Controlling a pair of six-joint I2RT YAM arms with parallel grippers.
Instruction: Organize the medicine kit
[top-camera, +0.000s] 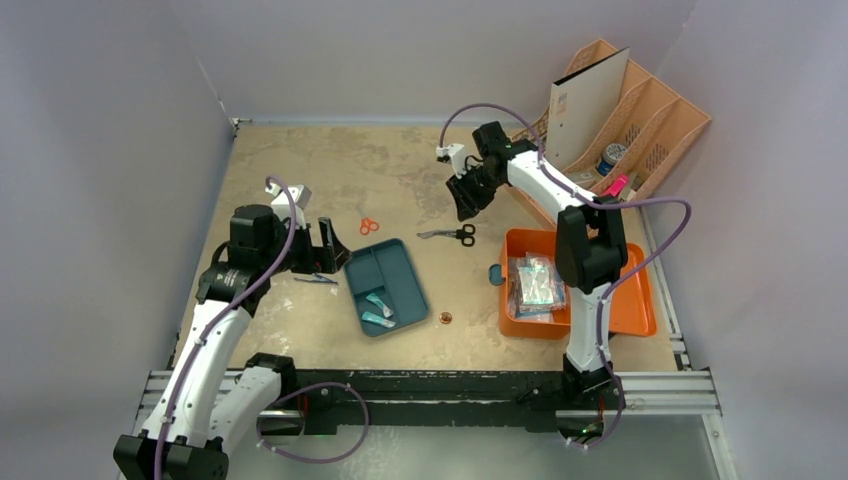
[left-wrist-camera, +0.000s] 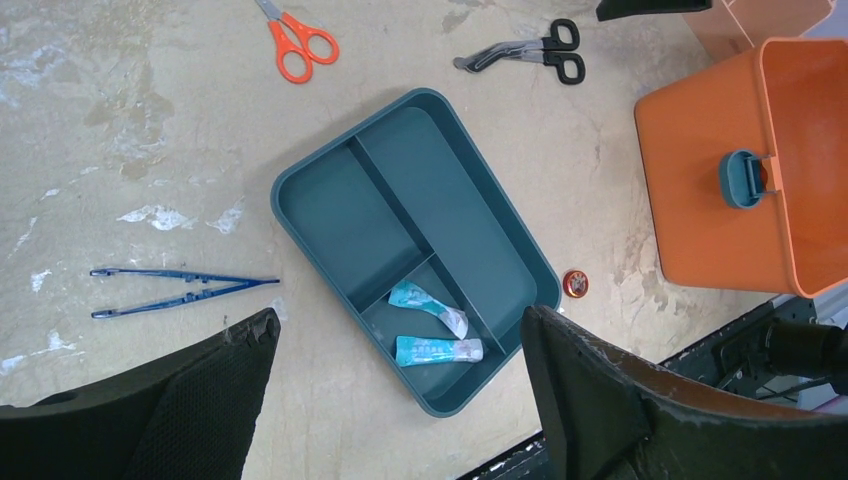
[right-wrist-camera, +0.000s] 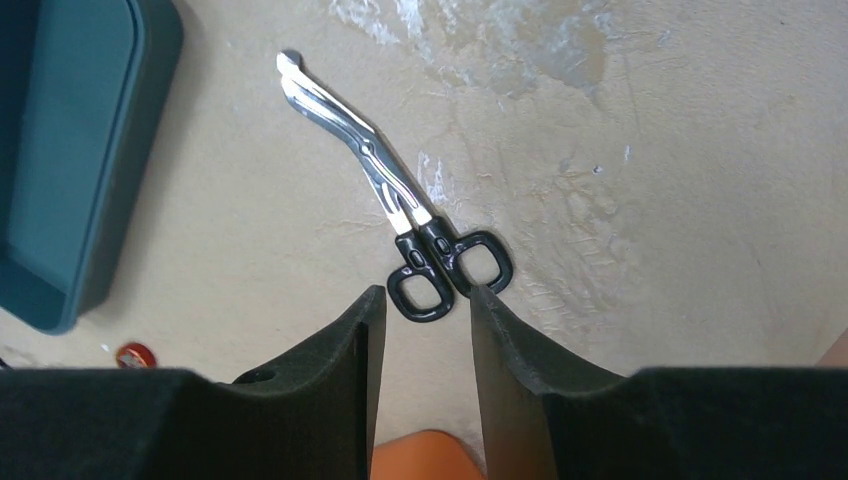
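Observation:
Black-handled shears (right-wrist-camera: 420, 255) lie flat on the table, their handles just beyond the fingertips of my right gripper, which is part open with nothing between its fingers. My left gripper stands wide open and empty over the table at the left edge of the teal tray (left-wrist-camera: 420, 100). In that tray's small compartment rest two tubes (left-wrist-camera: 437, 350). Blue tweezers (left-wrist-camera: 185, 290) and orange-handled scissors (left-wrist-camera: 303, 47) lie on the bare table left of and behind the tray. A small red round tin (left-wrist-camera: 575, 283) sits to the tray's right.
An orange box (top-camera: 512, 328) holding several clear packets (top-camera: 538, 283) stands at the right, partly under the right arm. Behind it is a peach-coloured rack (top-camera: 655, 120) with a white board. The back middle of the table is free.

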